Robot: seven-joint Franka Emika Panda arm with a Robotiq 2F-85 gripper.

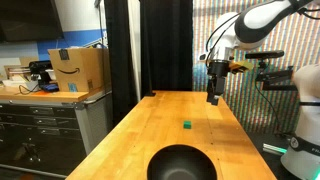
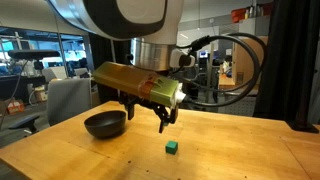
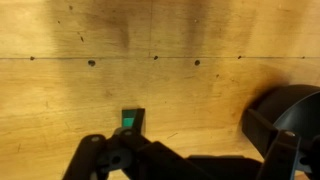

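A small green block (image 1: 187,125) rests on the wooden table, with bare wood around it. In the second exterior view the green block (image 2: 171,147) is below and slightly right of my gripper (image 2: 147,115), which hangs above the tabletop, open and empty. The wrist view shows the green block (image 3: 128,122) low and left of centre, partly covered by dark gripper parts. A round black bowl (image 1: 180,163) stands at the near edge of the first exterior view; the bowl (image 2: 105,125) is left of the block in the second. Its inside is dark, and I cannot tell whether it holds anything.
Much of the wooden table (image 1: 130,130) is bare. Behind it hang black curtains (image 1: 122,60). A cardboard box (image 1: 78,70) sits on a grey drawer cabinet (image 1: 45,125) to the left, away from the table. A cable (image 2: 250,80) loops beside the arm.
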